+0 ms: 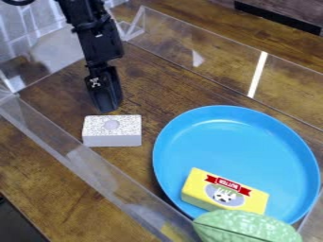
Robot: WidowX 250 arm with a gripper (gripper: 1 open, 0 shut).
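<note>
The black gripper [104, 93] hangs low over the wooden table at the upper left, just behind a white speckled block [112, 130] with a pale round spot on top. Whether its fingers are open or shut is too dark to tell. A blue plate [233, 151] fills the right of the view, with a yellow box [225, 191] bearing a red label lying on it near its front.
A green object [246, 229] sits at the bottom right edge, beside the plate. Clear panels [38, 142] edge the table area on several sides. Bare wood [183, 80] lies free behind the plate.
</note>
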